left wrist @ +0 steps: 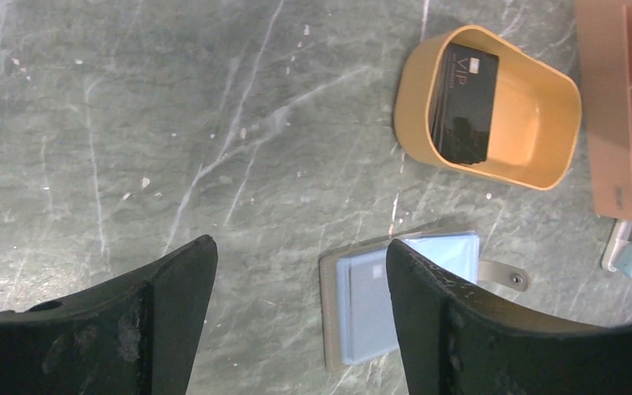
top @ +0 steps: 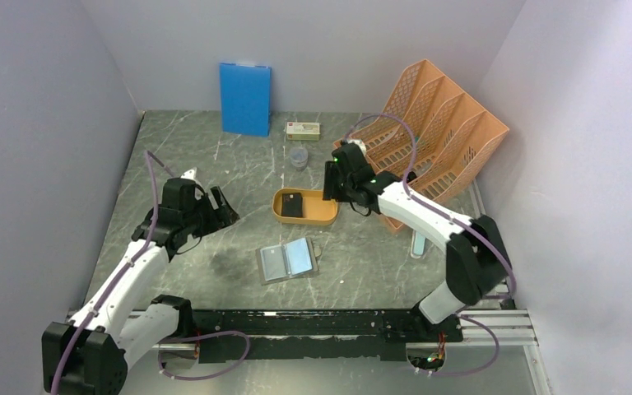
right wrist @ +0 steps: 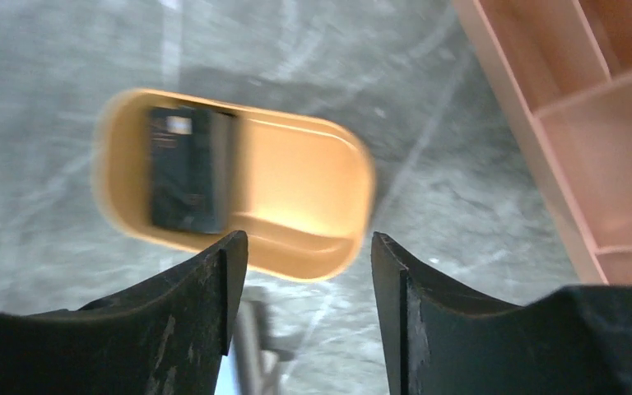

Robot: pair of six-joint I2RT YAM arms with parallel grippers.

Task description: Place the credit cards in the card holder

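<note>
Black cards point(left wrist: 467, 103), the front one marked VIP, stand at the left end of a yellow-orange tray point(top: 322, 220). The card holder point(top: 286, 260) lies spread out on the table in front of the tray, with clear and pale blue pockets. To the left of both, my left gripper point(top: 227, 203) hovers with its fingers apart and empty. My right gripper is just off the tray's right end. Its fingers are spread, and the tray, the table and the orange slotted rack show beyond them; no card is between them.
An orange slotted rack point(top: 440, 132) rises at the back right, close to my right arm. Behind the tray are a small clear cup point(top: 298, 158) and a small box point(top: 303, 131). A blue panel point(top: 245, 99) leans on the back wall. The left table is clear.
</note>
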